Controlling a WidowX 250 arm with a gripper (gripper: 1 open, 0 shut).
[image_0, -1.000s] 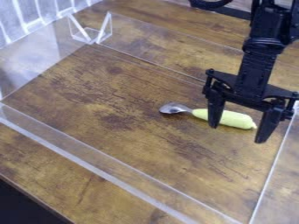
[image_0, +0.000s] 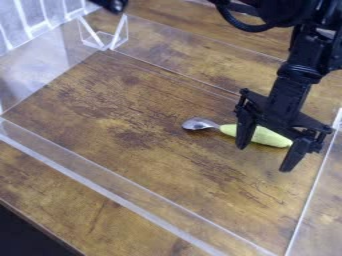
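Note:
A spoon with a metal head (image_0: 199, 124) and a thick pale yellow-green handle (image_0: 230, 130) lies on the wooden surface, right of centre. My black gripper (image_0: 265, 154) is open over the handle, its fingers reaching down on either side and hiding part of it. The spoon's head is uncovered, pointing left.
Clear plastic walls (image_0: 107, 170) border the wooden work area (image_0: 107, 100). A small clear bracket (image_0: 107, 35) stands at the back left, near a white slatted rail (image_0: 27, 18). The left and middle of the floor are free.
My gripper has moved slightly down and leftward over the handle, and the arm's upper part has shifted. The spoon lies in the same place.

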